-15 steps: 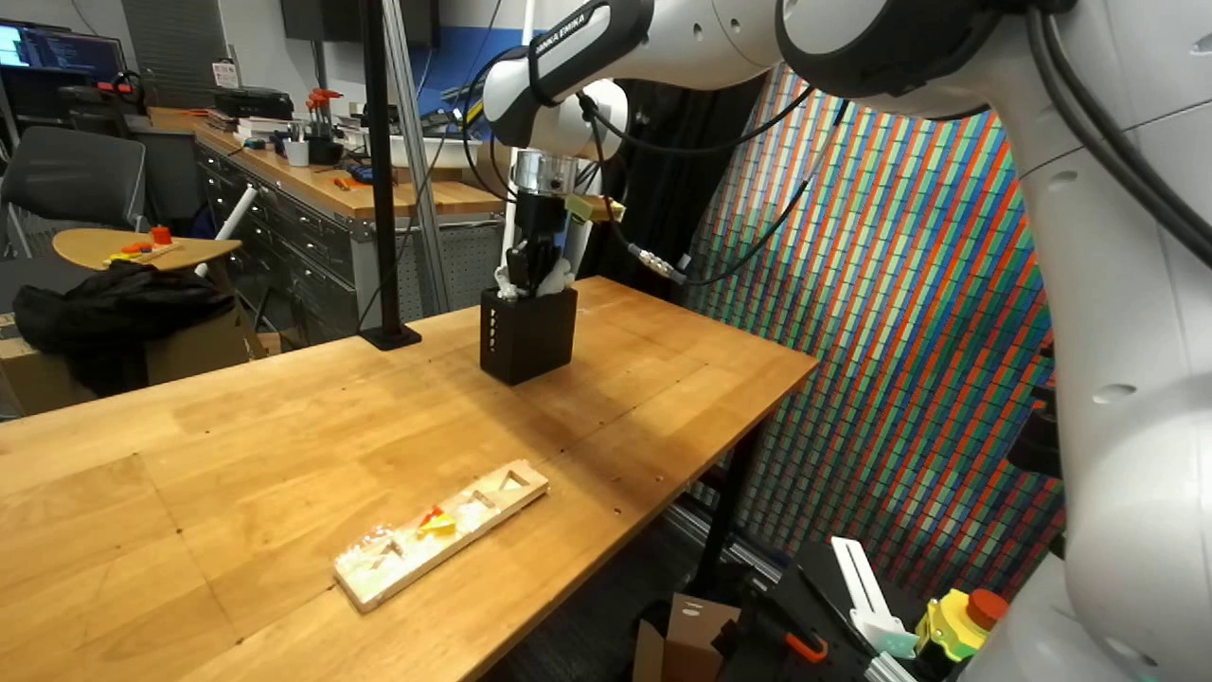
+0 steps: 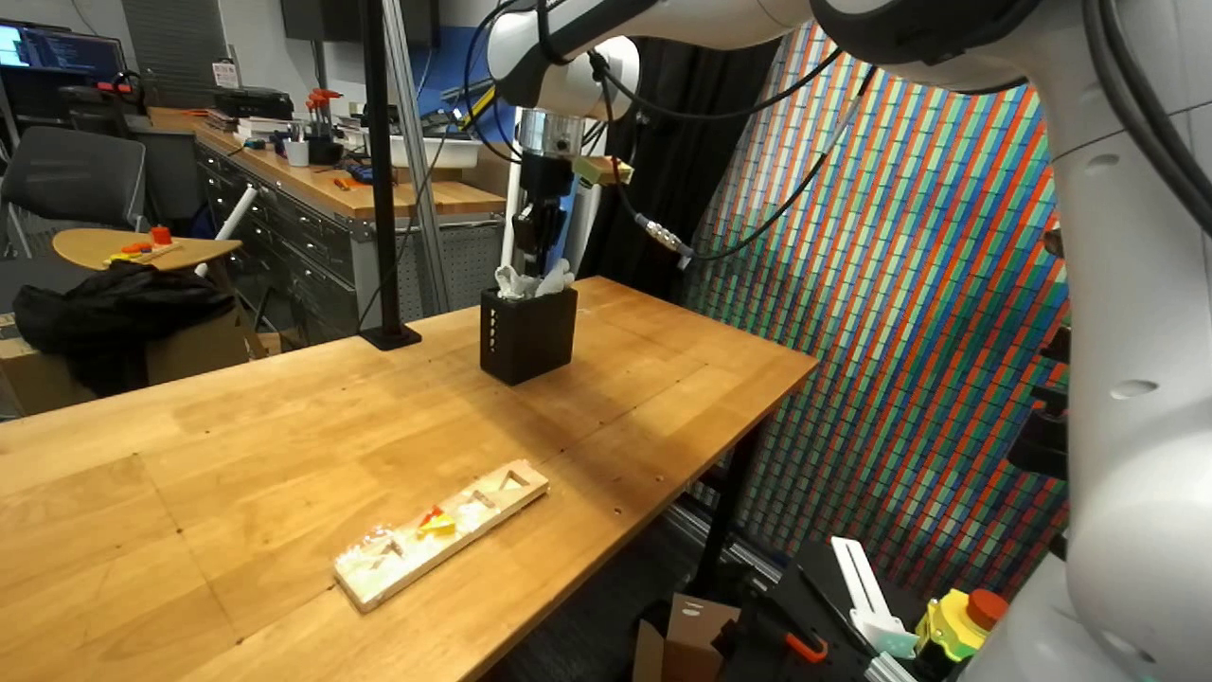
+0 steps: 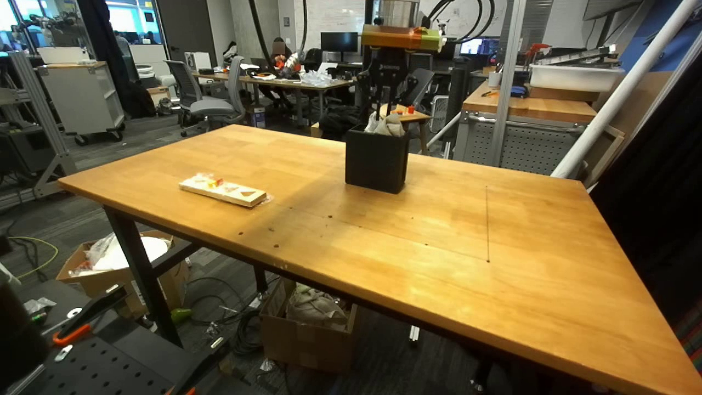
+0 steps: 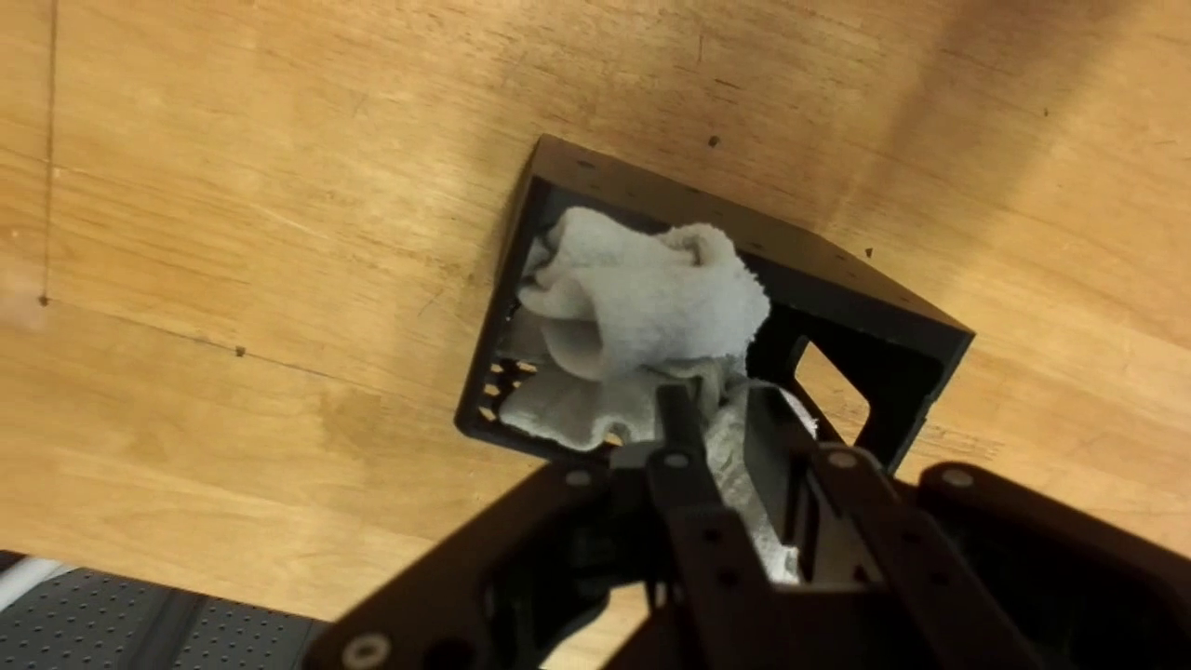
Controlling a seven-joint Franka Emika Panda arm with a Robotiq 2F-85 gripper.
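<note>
A black box (image 4: 737, 212) stands on the wooden table with whitish cloths in it. One cloth (image 4: 659, 301) is rolled up at one side of the box, and another grey-white cloth (image 4: 742, 469) lies below the gap between my fingers. My gripper points down over the box, its fingers apart, partly open. In exterior view 2 the fingertips are close to the cloth tops (image 3: 386, 124) at the box's rim. Whether either finger touches cloth is hard to tell. The lower parts of the cloths are hidden by the box walls.
On the table lies a pale wooden block (image 2: 500, 506) with cut-out recesses and a small red and yellow piece (image 2: 435, 523) on it. A black post (image 2: 389, 335) stands at the table's edge. Most of the tabletop is free.
My gripper has risen from down in the box's mouth to just above it. The cloths are still in the box, and the box and wooden block have not moved.
</note>
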